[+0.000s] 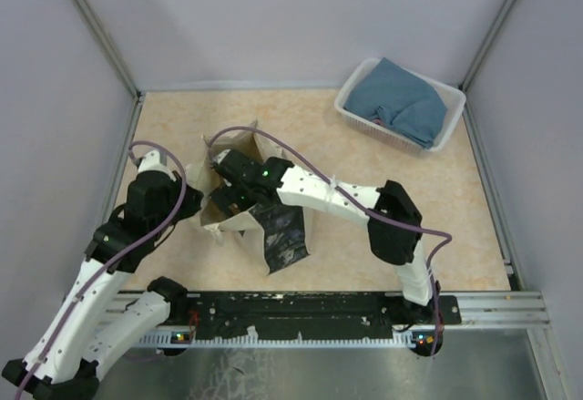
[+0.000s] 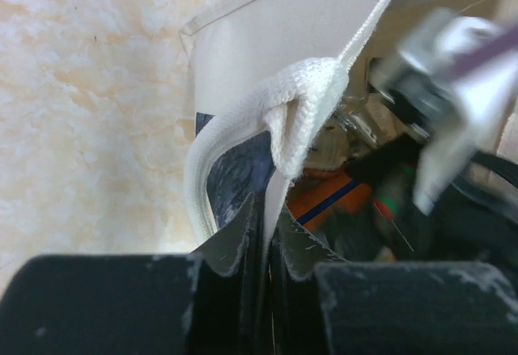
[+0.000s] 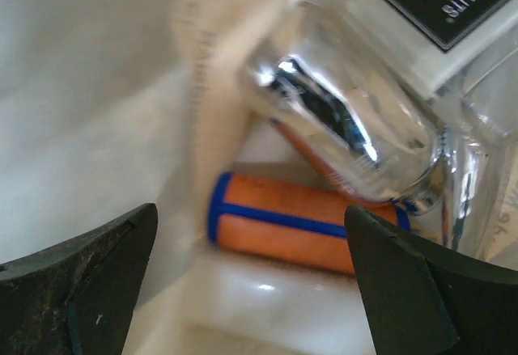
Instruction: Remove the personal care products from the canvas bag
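The canvas bag (image 1: 209, 157) stands open on the left of the table. My left gripper is closed over the bag's edge by its white rope handle (image 2: 243, 120). Down inside the bag, my right gripper is open, its fingers (image 3: 97, 274) on either side of an orange item (image 3: 287, 234) with blue bands. The right finger overlaps part of that item in view; contact cannot be told. Above it in the right wrist view lie a clear bottle (image 3: 348, 100) and a white box (image 3: 388, 27) with a dark label.
A white basket (image 1: 383, 134) holding a blue cloth (image 1: 401, 99) stands at the back right. Bare tabletop (image 1: 446, 209) lies to the right of the bag. The right arm (image 1: 332, 195) reaches across the table's middle into the bag.
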